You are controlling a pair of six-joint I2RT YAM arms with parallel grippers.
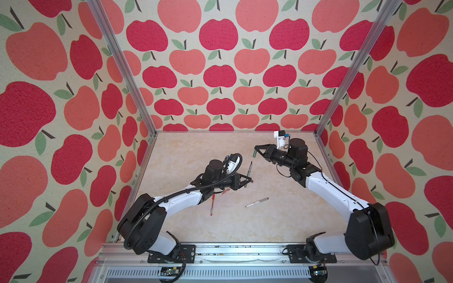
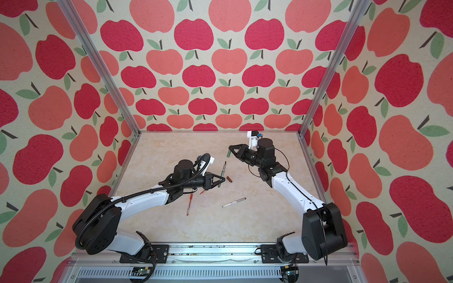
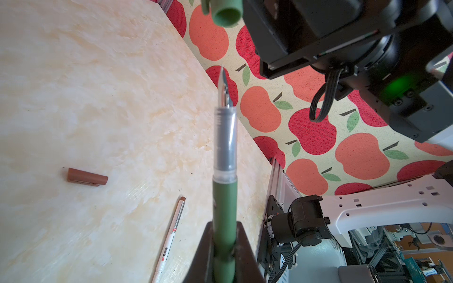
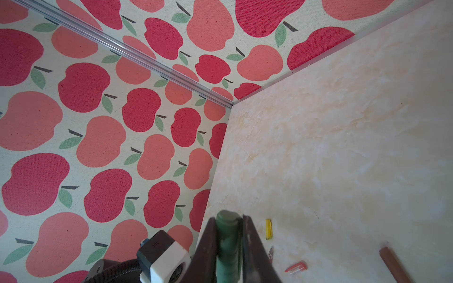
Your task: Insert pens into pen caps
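Shut on the green pen (image 3: 224, 198), my left gripper keeps it upright with the bare tip upward. Its lower body lies between the fingers. My right gripper is shut on the green cap; the cap's open mouth shows in the left wrist view, where the cap (image 3: 226, 11) hangs above the pen tip, with a gap between them. In the top left view the cap (image 1: 254, 152) is above and slightly right of the pen (image 1: 250, 168).
A brown cap (image 3: 87, 177) and a white pen (image 3: 169, 239) lie on the table. The right wrist view shows a yellow cap (image 4: 268, 228) and a red cap (image 4: 296, 268). A red pen (image 1: 212, 205) lies front left. The table's back is clear.
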